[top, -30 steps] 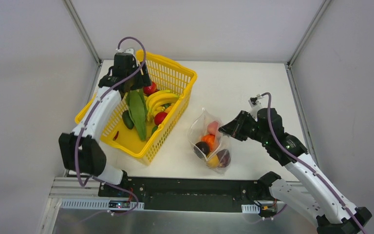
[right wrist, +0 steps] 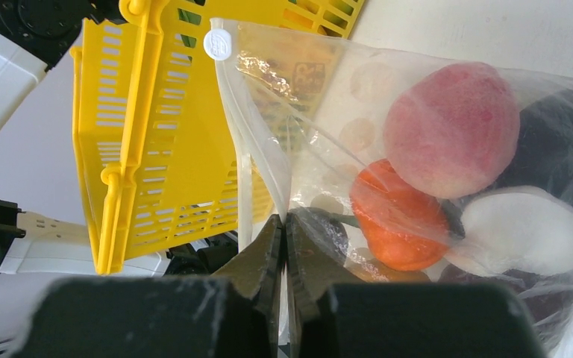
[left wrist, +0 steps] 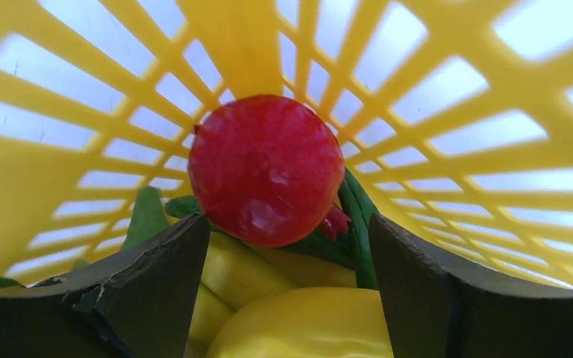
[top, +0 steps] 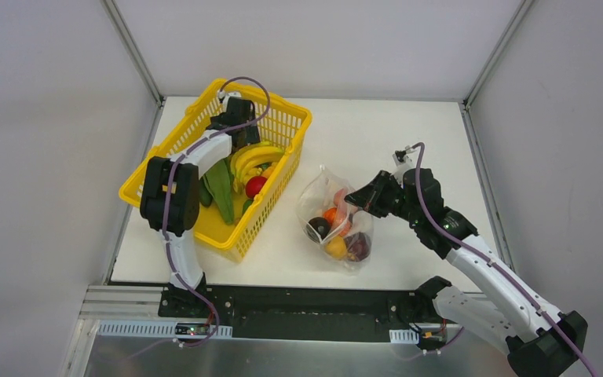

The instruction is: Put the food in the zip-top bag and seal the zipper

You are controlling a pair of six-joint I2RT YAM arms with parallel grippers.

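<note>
Down inside the yellow basket [top: 228,239], my left gripper is open around a red pomegranate-like fruit [left wrist: 267,168] at the far end, just beyond its fingertips; yellow fruit [left wrist: 302,324] lies below it. The top view shows bananas [top: 255,157], a corn cob [top: 220,188] and another red fruit [top: 256,185] there. My right gripper is shut on the rim of the clear zip bag [right wrist: 261,149], which holds a peach [right wrist: 451,130], an orange vegetable [right wrist: 392,220], a white item [right wrist: 522,231] and darker produce.
The bag rests on the white table [top: 385,126] right of the basket, with clear table behind it. Walls enclose the table at back and sides.
My left arm has swung right over the basket's back end and down onto the red fruit there. My right gripper has shifted slightly left with the bag rim.
</note>
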